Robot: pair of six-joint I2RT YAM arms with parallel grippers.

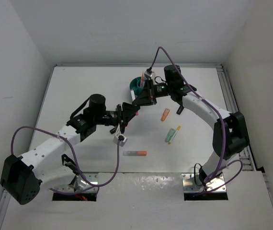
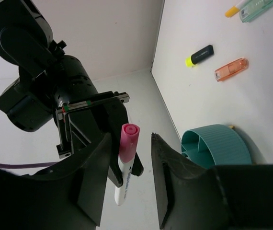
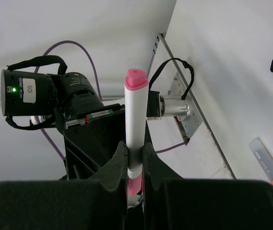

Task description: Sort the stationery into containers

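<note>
A white marker with pink ends (image 3: 136, 115) is held level in my right gripper, which is shut on it. My left gripper is part open close to the marker's pink end (image 2: 129, 141); whether it touches is unclear. The teal container (image 2: 218, 143), holding pens in the top view, stands behind the grippers. On the table (image 1: 74, 86) lie an orange item (image 1: 165, 114), a green item (image 1: 170, 134), a yellow pen (image 1: 175, 134), a dark highlighter (image 2: 201, 55) and an orange-grey item (image 1: 135, 153).
Both arms meet over the table's middle, partly hiding the container and items beneath. The left side of the table is clear. Metal rails edge the table at right and back.
</note>
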